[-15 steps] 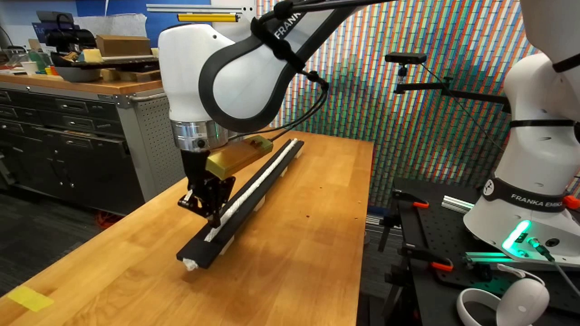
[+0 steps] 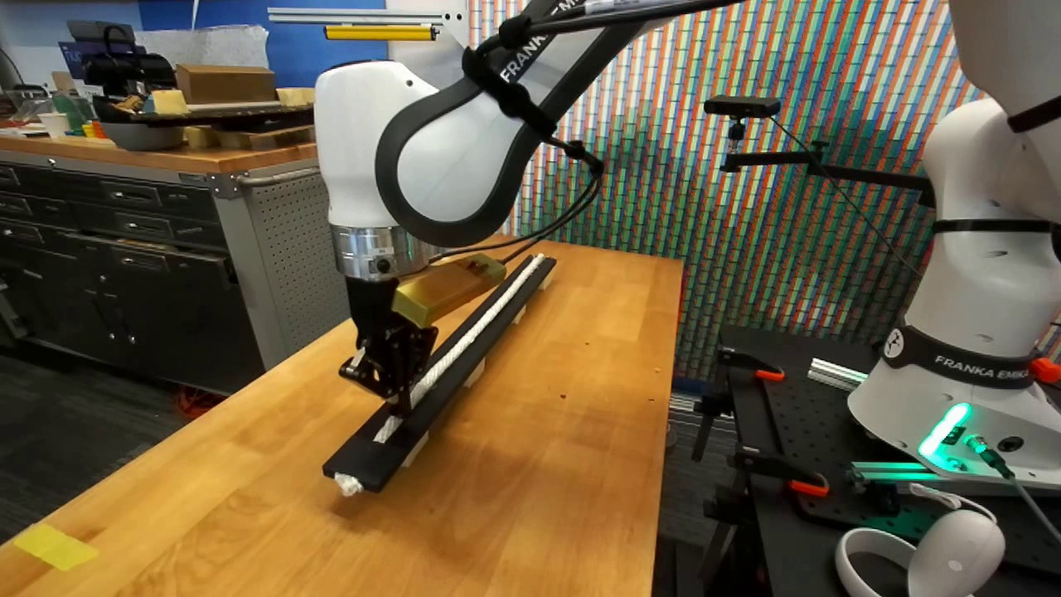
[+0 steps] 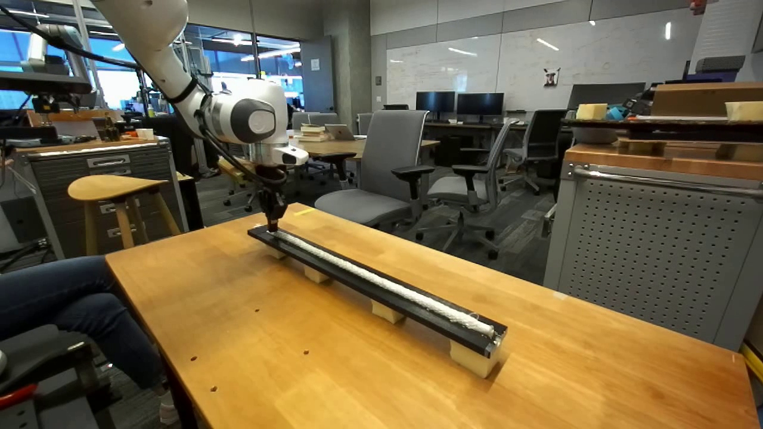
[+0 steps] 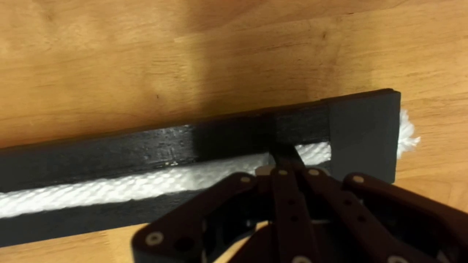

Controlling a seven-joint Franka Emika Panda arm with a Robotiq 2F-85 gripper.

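A white braided rope [image 4: 87, 193] lies along the slot of a long black channel [image 4: 144, 147]. Its frayed end [image 4: 407, 133] sticks out past the channel's end cap. My gripper is shut, its fingertips right over the rope near that capped end. Whether they touch the rope cannot be made out, and nothing shows gripped between them. In the first exterior view the gripper [image 2: 400, 408] points straight down at the near part of the channel [image 2: 373, 463]. From the other side, the gripper [image 3: 273, 227] stands at the channel's far end.
Small pale blocks [image 3: 474, 358] hold the channel up off the wooden table [image 3: 286, 372]. Wide bare table lies on both sides. A yellow tape strip [image 2: 55, 546] marks the near table corner. Chairs [image 3: 386, 168] stand beyond the edge.
The arm and gripper have moved slightly to the right and lower in the first exterior view. The rope and channel look unmoved.
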